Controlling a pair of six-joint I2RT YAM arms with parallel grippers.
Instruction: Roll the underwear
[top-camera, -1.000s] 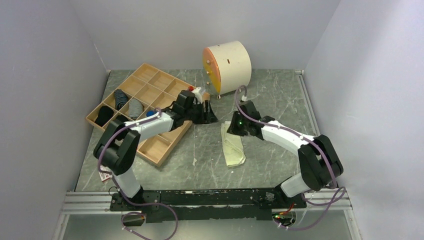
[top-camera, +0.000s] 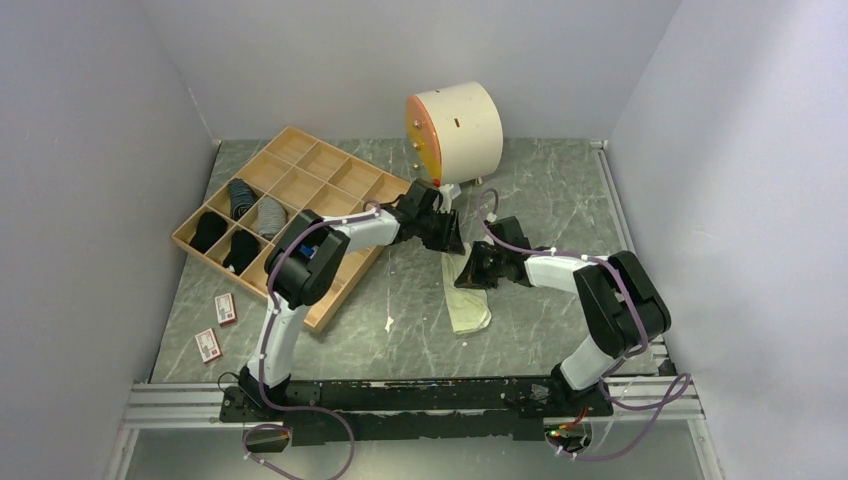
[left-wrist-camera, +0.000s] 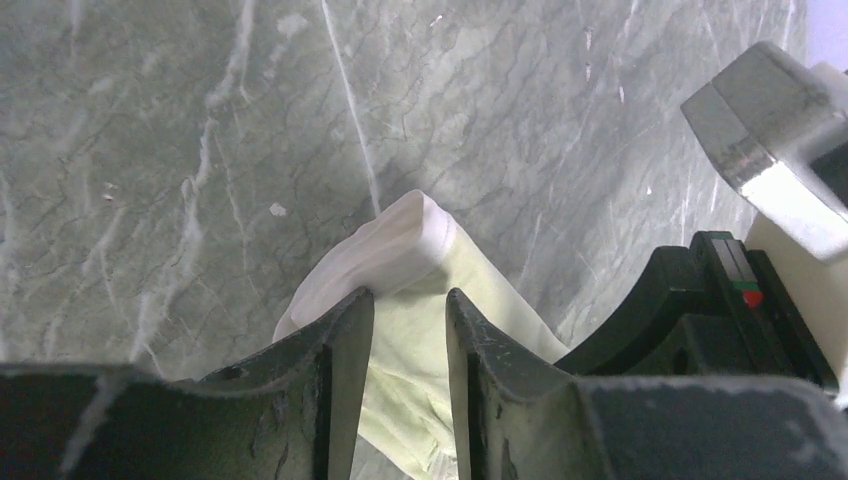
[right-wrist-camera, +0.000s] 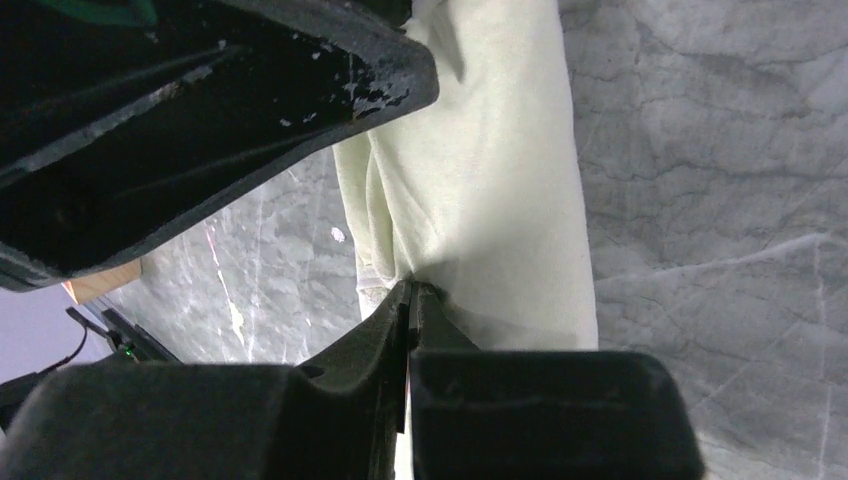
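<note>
The pale yellow underwear (top-camera: 468, 314) lies as a long folded strip on the grey table, its near half uncovered. Over its far end is my left gripper (top-camera: 456, 250). In the left wrist view its fingers (left-wrist-camera: 345, 335) stand a little apart, with a raised fold of underwear (left-wrist-camera: 445, 265) at and between the tips; whether they pinch it is unclear. Lower along the strip, my right gripper (top-camera: 462, 284) is down on the cloth. In the right wrist view its fingertips (right-wrist-camera: 430, 315) are together, with the underwear (right-wrist-camera: 510, 190) dimpled and gathered at them.
A wooden divided box (top-camera: 330, 315) with several rolled dark and grey items stands at left, under the left arm. Behind sits a cream drum (top-camera: 460, 130). Two small boxes (top-camera: 225, 308) lie at far left. The grippers are close together; table to the right is clear.
My left gripper has moved right from beside the box to the underwear's far end and lowered. The right gripper has come down and slightly nearer along the cloth. The near end has stayed put.
</note>
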